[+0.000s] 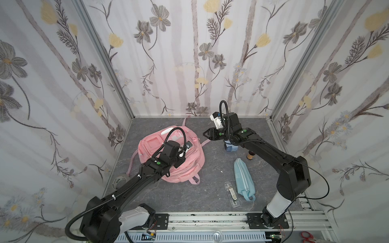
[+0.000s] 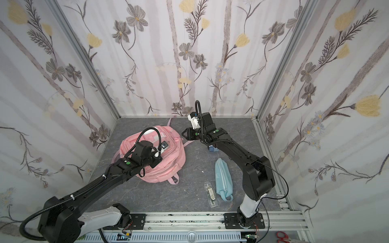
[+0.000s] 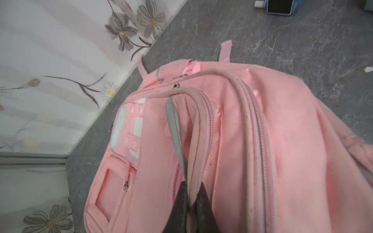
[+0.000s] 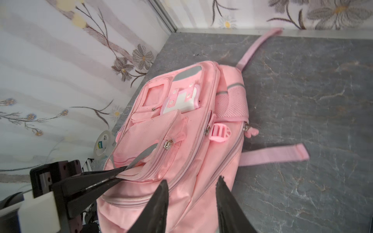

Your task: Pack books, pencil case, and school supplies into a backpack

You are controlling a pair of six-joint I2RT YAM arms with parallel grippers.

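The pink backpack (image 1: 154,142) lies front side up on the left of the table. In the left wrist view my left gripper is shut on the pinched fabric of its front pocket (image 3: 202,147), which is bunched up between the fingers. My right gripper stands open over the bag's right side, with nothing between its fingertips. To the right lie a light-blue pencil case (image 1: 244,178) and a clear package (image 1: 231,194). A small blue object (image 1: 231,146) sits partly hidden beneath the right arm.
A small brown item (image 1: 250,155) stands near the right forearm. Pink straps (image 4: 272,154) stick out from the bag onto the table. Bare table (image 1: 202,194) lies between the bag and the clear package. Floral walls close in the back and sides.
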